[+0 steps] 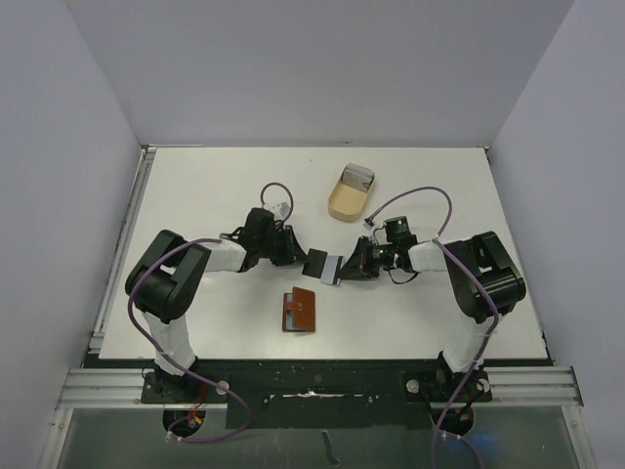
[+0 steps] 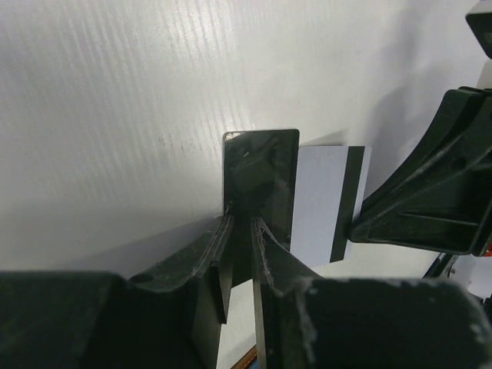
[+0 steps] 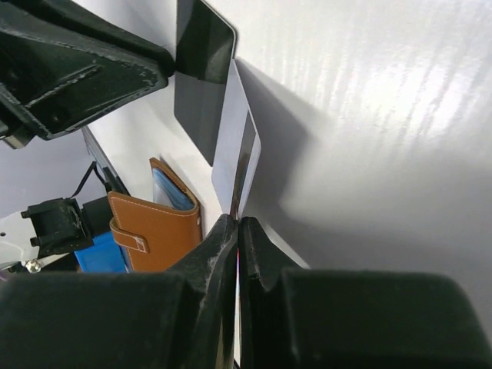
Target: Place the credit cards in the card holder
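Observation:
A black card (image 2: 260, 169) and a white card with a dark stripe (image 2: 315, 200) lie side by side on the white table. My left gripper has its fingers at the black card, slightly apart; whether they grip it is unclear. My right gripper is shut at the end of the white card (image 3: 231, 146), whose edge is tilted up off the table in the right wrist view. The brown card holder (image 1: 299, 310) lies below the cards in the top view, a blue lining (image 3: 173, 192) showing.
An open tan box (image 1: 348, 195) stands at the back centre. The table's front and sides around the holder are clear. The two grippers are close together at the middle.

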